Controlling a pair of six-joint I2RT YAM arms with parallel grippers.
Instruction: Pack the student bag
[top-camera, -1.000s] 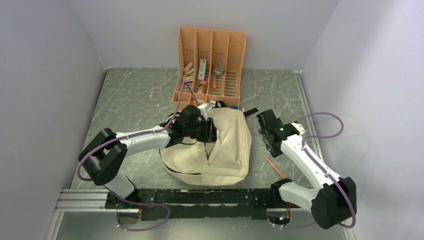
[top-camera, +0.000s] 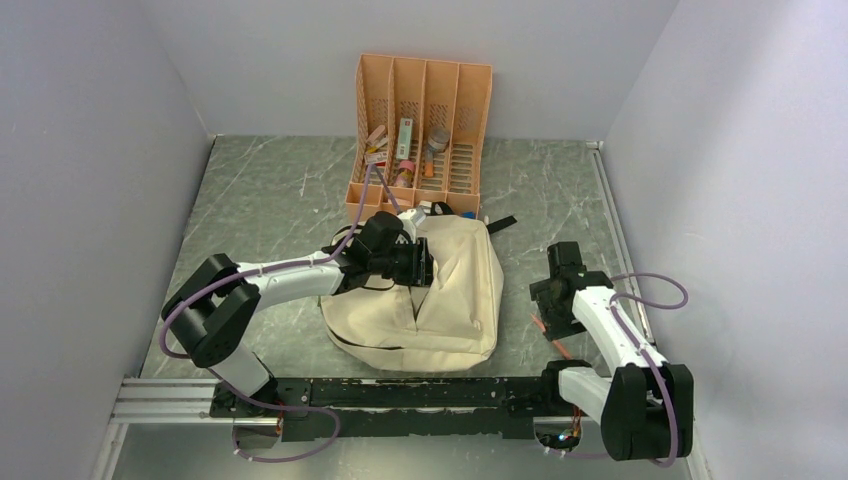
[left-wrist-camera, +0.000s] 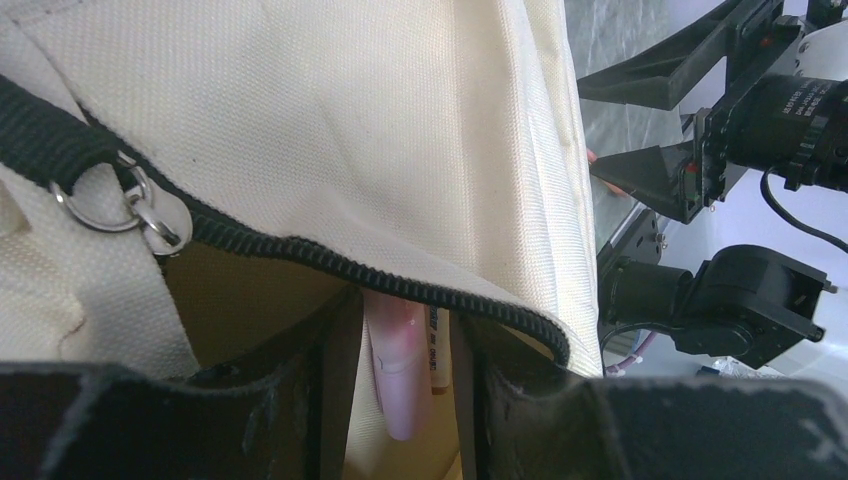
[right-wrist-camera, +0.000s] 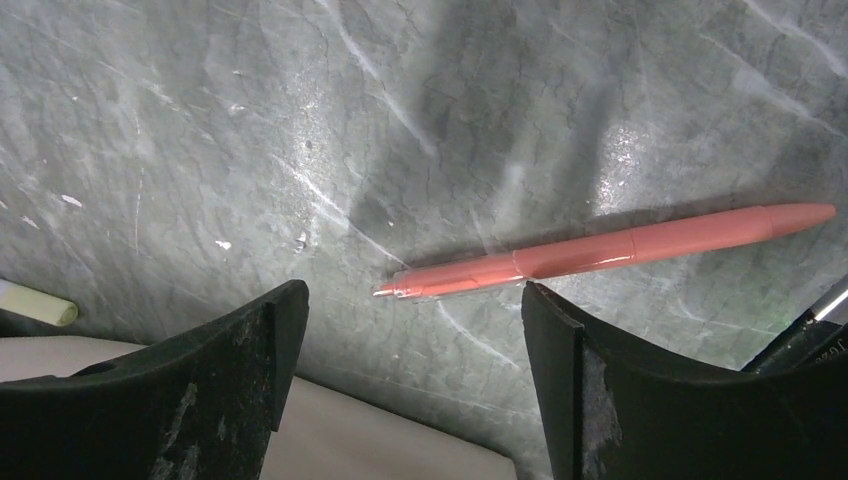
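The cream bag (top-camera: 465, 290) lies on the table in the top view, its zipped opening facing my left gripper. That gripper's fingers stand partly apart at the opening, with their tips under the black zipper edge (left-wrist-camera: 300, 250). A pink cylindrical item (left-wrist-camera: 402, 370) and a slim pale item (left-wrist-camera: 439, 350) with dark print show inside the bag, beyond the gap. Low over the table, my right gripper is open. The coral pen (right-wrist-camera: 620, 248) lies flat on the table ahead of its fingertips, its narrow end near the gap, nothing gripped.
Behind the bag stands an orange slotted organizer (top-camera: 425, 120) holding several stationery items. A pale yellow-ended stick (right-wrist-camera: 35, 302) lies beside the bag. At the lower right of the right wrist view is a black pen-like item (right-wrist-camera: 800, 340). Table at the left is clear.
My right gripper has moved toward the front of the table and lower, closer to the coral pen. The left arm has hardly moved.
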